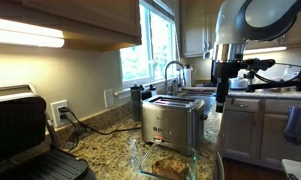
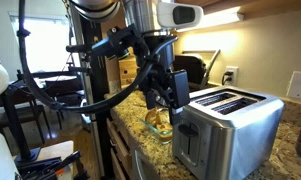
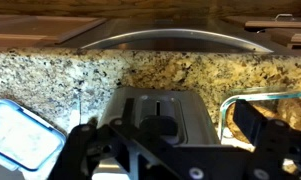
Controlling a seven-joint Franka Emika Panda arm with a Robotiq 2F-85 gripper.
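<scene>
A silver toaster (image 1: 172, 122) stands on the granite counter, its two top slots (image 2: 230, 101) looking empty. My gripper is above the counter by the toaster's lever end, its fingers (image 3: 252, 122) spread apart with nothing seen between them. From the side, the gripper (image 2: 175, 92) hangs close to the toaster's near end, and I cannot tell whether it touches. Below the gripper in the wrist view is a grey end with a dark lever (image 3: 158, 115). Beside the toaster sits a clear glass dish (image 1: 144, 158) holding brown food, likely bread (image 1: 171, 167).
A black grill-like appliance (image 1: 30, 140) occupies the counter's left side. A cord runs to the wall outlet (image 1: 61, 113). In the wrist view, a blue-rimmed white object (image 3: 23, 135) lies at the left. Cabinets (image 1: 110, 20) overhang the counter.
</scene>
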